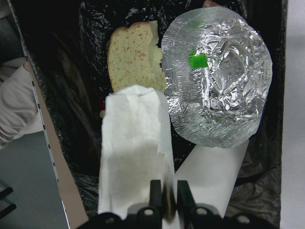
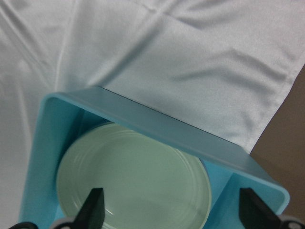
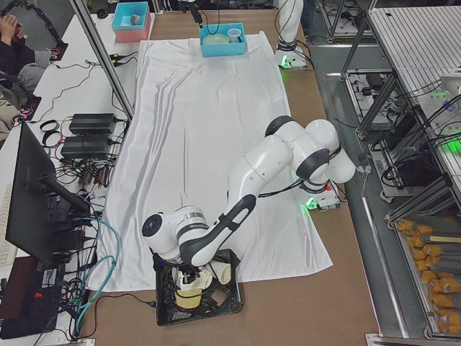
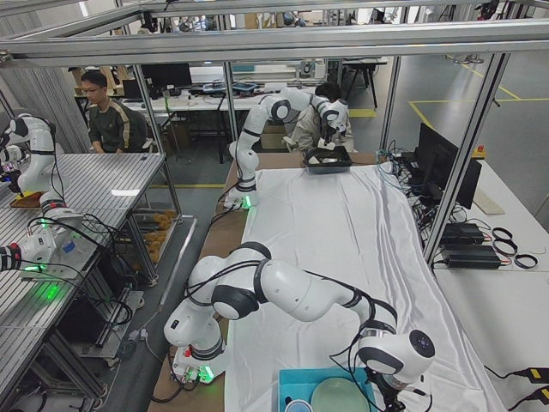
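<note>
My left gripper is shut on a white paper (image 1: 134, 148), held over a black tray (image 3: 166, 310). Beneath it lie a bread slice (image 1: 127, 57), a foil-covered round item (image 1: 217, 81) with a green piece, and a white paper cup (image 1: 214, 167). My right gripper stands open above a blue bin (image 2: 40, 148) that holds a pale green plate (image 2: 133, 176); in the camera right view a small cup (image 4: 298, 406) is beside the plate.
A white cloth (image 3: 202, 130) covers the middle of the table and is clear. Monitors and cables crowd the side desk (image 4: 506, 326). A person sits behind the tray in the camera right view.
</note>
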